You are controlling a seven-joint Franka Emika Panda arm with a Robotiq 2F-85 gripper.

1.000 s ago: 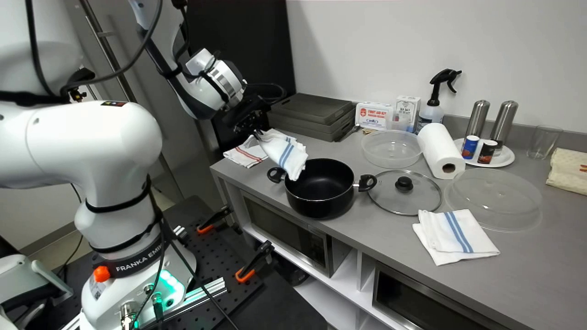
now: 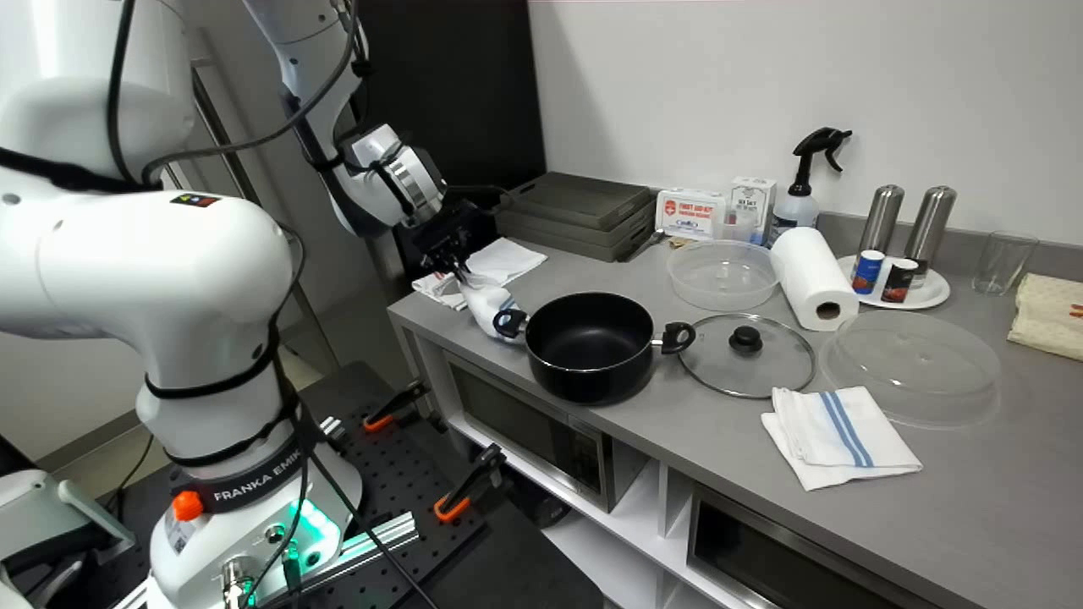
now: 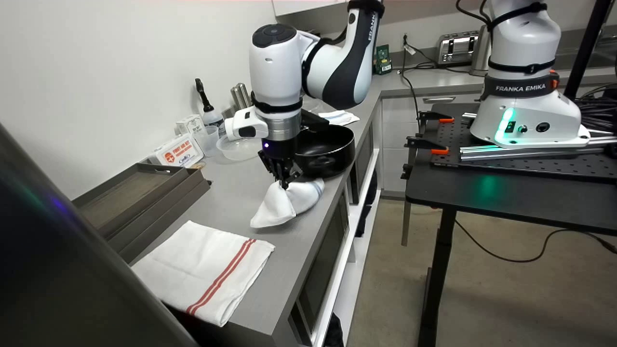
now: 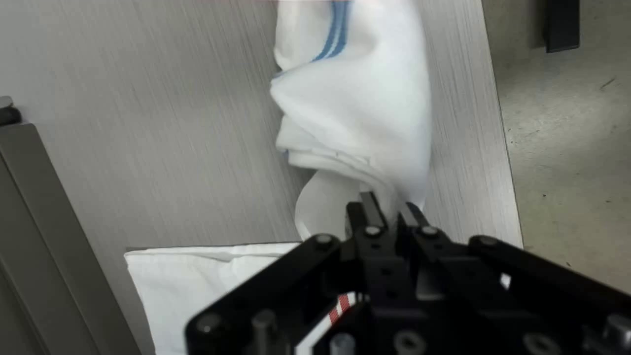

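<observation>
My gripper is shut on a white towel with blue stripes (image 4: 361, 100), pinching one bunched end of it. In exterior view 2 this towel (image 3: 289, 202) droops from the fingertips onto the grey counter, between the black pot (image 3: 327, 150) and a flat white towel with red stripes (image 3: 202, 266). The pot (image 2: 591, 345) stands uncovered, and the held towel (image 2: 489, 301) lies beside its left handle in exterior view 1. In the wrist view the red-striped towel (image 4: 195, 284) is partly covered by my gripper.
Stacked grey trays (image 2: 579, 213) stand behind the gripper. A glass lid (image 2: 746, 355) and another blue-striped towel (image 2: 843, 436) lie right of the pot. Past the held towel, the counter's front edge (image 4: 503, 130) drops to the floor.
The gripper has moved down and slightly left with the towel. The towel hung in the air by the pot's rim before; now it rests low on the counter beside the pot.
</observation>
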